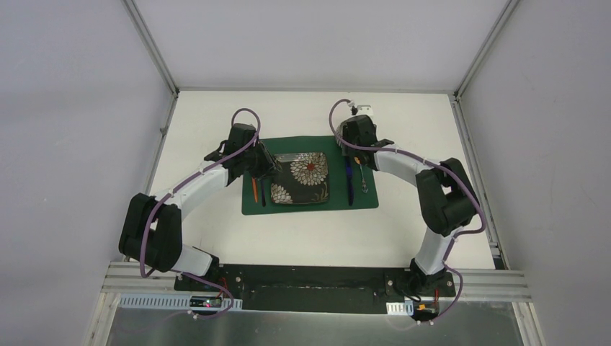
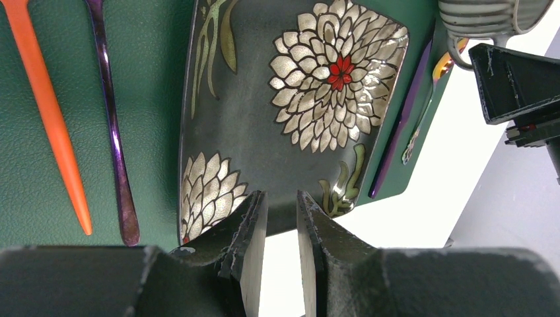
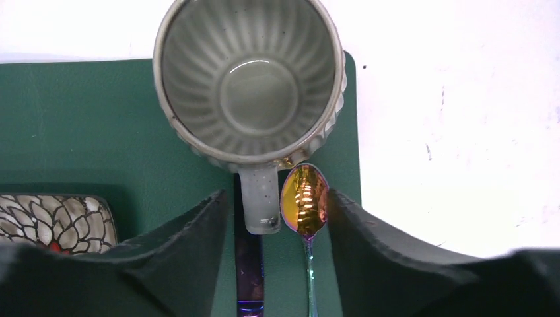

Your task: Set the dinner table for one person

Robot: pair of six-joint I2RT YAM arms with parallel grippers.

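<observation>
A square floral plate [image 2: 251, 119] lies on the green mat [image 1: 310, 209]. Left of it lie an orange utensil [image 2: 46, 112] and a purple one [image 2: 112, 132]; right of it, a purple knife [image 2: 403, 112] and a spoon [image 3: 304, 198]. A grey ribbed cup [image 3: 247, 86] stands at the mat's back right corner, handle toward me, over the knife's top. My left gripper hovers over the plate's left side, fingers apart with nothing between. My right gripper is open at the cup's handle, fingertips either side of handle and spoon bowl, not visibly gripping.
White table [image 1: 310, 238] is clear around the mat, with pale walls at the back and both sides. The two arms occupy the left and right sides of the table.
</observation>
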